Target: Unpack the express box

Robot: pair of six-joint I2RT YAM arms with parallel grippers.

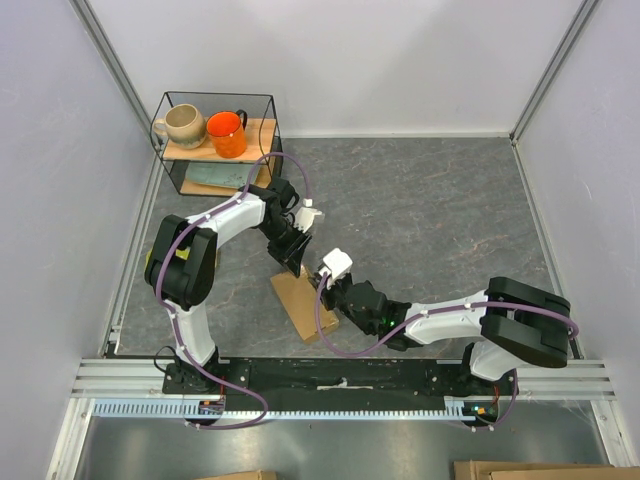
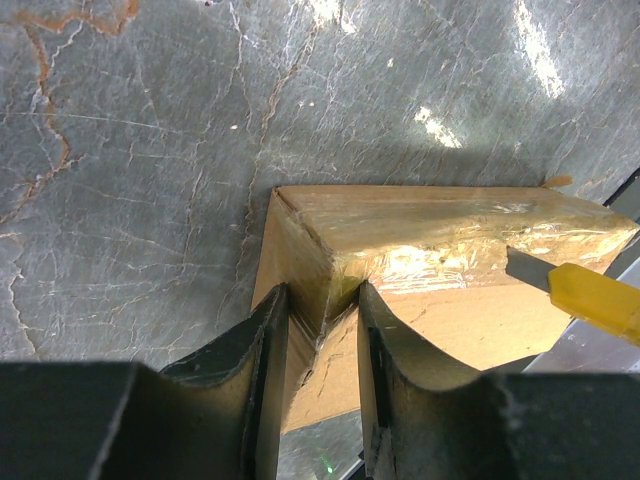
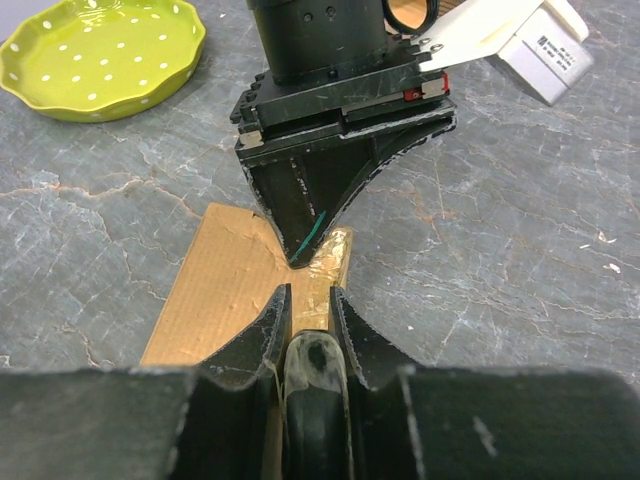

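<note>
A taped cardboard box [image 1: 300,303] lies on the grey floor in front of the rack. At its far corner, my left gripper is shut on the box's end, with a finger on either side of the edge. My right gripper is shut on a utility knife; its dark rounded handle end [image 3: 315,365] shows between the fingers. In the left wrist view the yellow knife body [image 2: 592,298] comes in from the right, and its grey blade [image 2: 527,268] meets the clear tape [image 2: 445,262] along the box's narrow side. How deep the blade sits cannot be seen.
A wire rack with wooden shelves [image 1: 262,133] holds a beige mug [image 1: 184,126] and an orange mug [image 1: 227,133] at the back left. A green dotted dish [image 3: 100,60] lies left of the box. Open floor [image 1: 430,210] spreads to the right.
</note>
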